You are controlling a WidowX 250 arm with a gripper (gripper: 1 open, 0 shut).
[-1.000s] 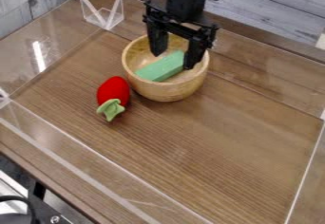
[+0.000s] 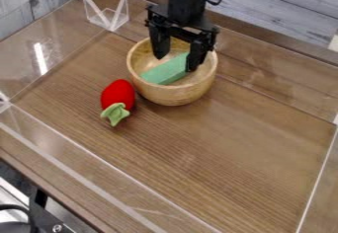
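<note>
My black gripper [image 2: 177, 41] hangs open at the top centre, its fingers spread over a wooden bowl [image 2: 172, 92]. A green oblong object [image 2: 166, 71] lies in the bowl, partly behind the fingers. A red vegetable-shaped object [image 2: 117, 97] with a green end lies on the table left of the bowl.
The wooden table [image 2: 224, 158] is clear to the right and front. A clear angular object [image 2: 106, 10] stands at the back left. A pale wall runs along the back right, and the table's edge is at the lower left.
The gripper has shifted slightly over the bowl, a little leftward in the view. The bowl and the objects look unmoved.
</note>
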